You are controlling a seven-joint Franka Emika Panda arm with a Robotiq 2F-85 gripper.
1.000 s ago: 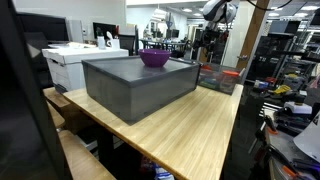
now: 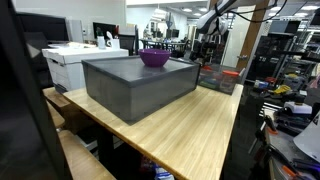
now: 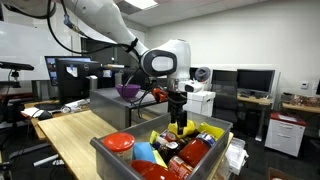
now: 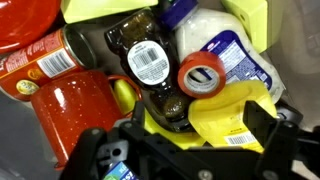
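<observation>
My open gripper hangs over a grey bin (image 3: pixel 110 162) of mixed objects, its fingers (image 4: pixel 275 145) wide apart in the wrist view's lower part. Nothing is held between them. Below and just ahead lie a dark bottle (image 4: pixel 147 62) with a barcode label, a red tape roll (image 4: pixel 187 78) and a yellow packet (image 4: pixel 232 115). A white bottle (image 4: pixel 235 45) with a blue label lies at the upper right. On the left are a red mug (image 4: pixel 75 118) and a red can (image 4: pixel 45 63).
The bin's walls surround the crowded pile. Behind the arm (image 3: pixel 165 62) stands another grey box with a purple bowl (image 2: pixel 155 58) on top. The wooden table (image 2: pixel 185 140) is clear in front of that box.
Far back in exterior view 1, the arm has shifted left and lower, towards the bin. The box, the purple bowl and the table look the same.
</observation>
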